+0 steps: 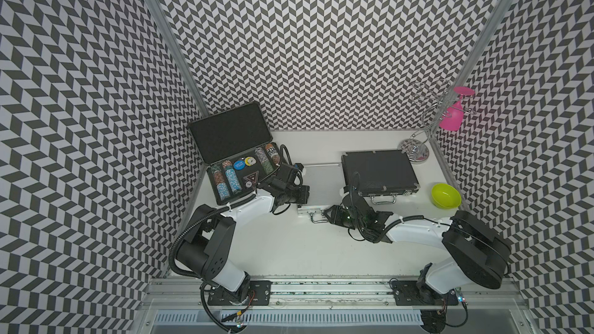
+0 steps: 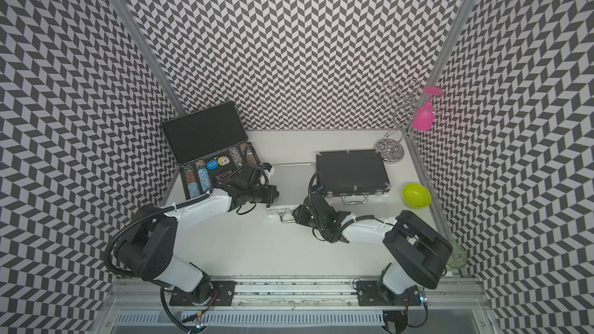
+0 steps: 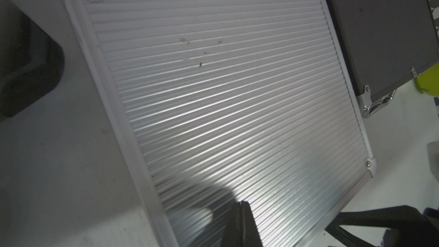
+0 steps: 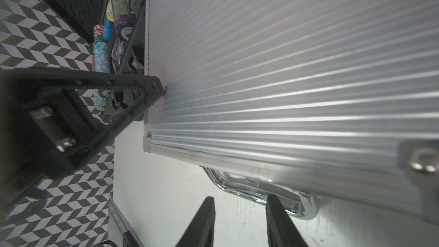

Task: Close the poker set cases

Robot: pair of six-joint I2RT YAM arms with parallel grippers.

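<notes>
An open poker case (image 1: 225, 130) with chips stands at the left. In the middle lies a silver case (image 1: 321, 176), lid down, its handle (image 4: 228, 183) on the near side. A black case (image 1: 377, 170) lies closed at the right. My left gripper is over the silver case's top, shut with nothing visible between its fingers. My right gripper is at the silver case's near side by the handle, part open, with nothing between its fingers.
A lime bowl (image 1: 445, 195) sits at the right. A metal stand (image 1: 414, 149) with a pink object (image 1: 453, 117) stands at the back right. The table front is mostly clear.
</notes>
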